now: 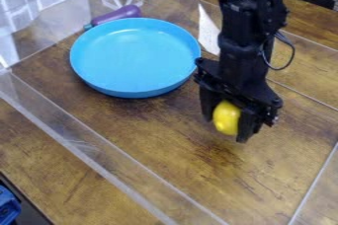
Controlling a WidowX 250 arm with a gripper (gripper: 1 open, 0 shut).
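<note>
My black gripper is low over the wooden table, right of centre, shut on a yellow object that shows between the fingers. A round blue plate lies up and to the left of the gripper.
A purple toy eggplant lies behind the plate. A white object stands behind the arm, partly hidden. The front and right of the table are bare. Something blue shows at the lower left corner.
</note>
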